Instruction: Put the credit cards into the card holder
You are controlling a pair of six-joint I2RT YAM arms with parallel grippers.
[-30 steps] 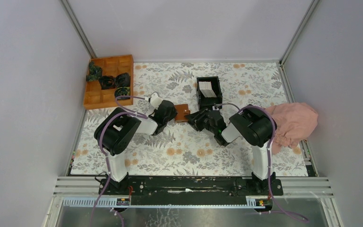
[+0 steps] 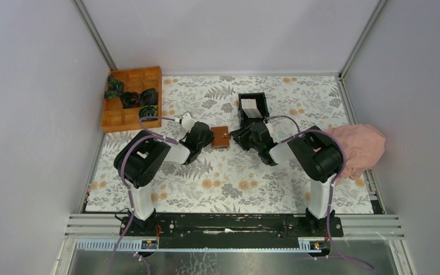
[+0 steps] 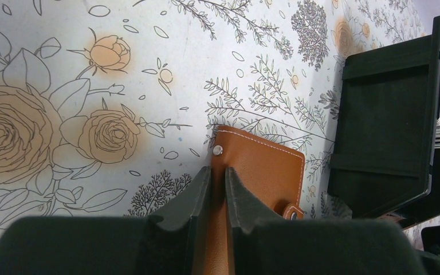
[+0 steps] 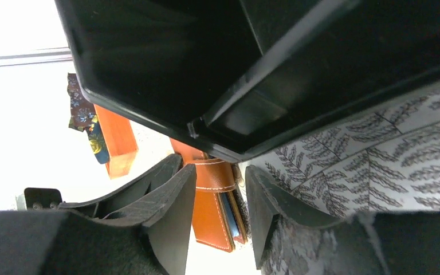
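Observation:
The brown leather card holder lies mid-table. My left gripper is shut on its edge. In the right wrist view my right gripper is part open, its fingers at the holder's strap end, with a blue layer showing between the leather sides; whether it touches cannot be told. The black box stands behind and right of the holder, with white cards inside.
A wooden tray with dark items is at the back left. A pink cloth lies at the right. The front of the table is clear.
My right gripper and arm have moved a little up and to the right, away from over the holder's right side. The left arm and holder have not visibly moved.

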